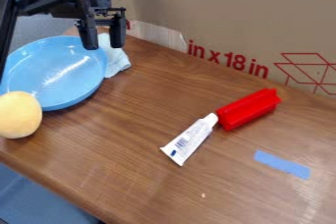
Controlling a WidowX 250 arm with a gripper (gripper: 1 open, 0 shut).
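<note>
The black gripper [102,35] hangs at the upper left, fingers pointing down and apart, over the back edge of a blue plate [53,76] and a white cloth [114,63]. A pale yellow round object [19,115] sits at the plate's front left. A white tube [187,141] lies in the middle right of the table, beside a red object [247,109].
A cardboard box [223,27] with red printing lines the back of the wooden table [157,189]. A strip of blue tape [281,165] is at the right. The central table area is clear.
</note>
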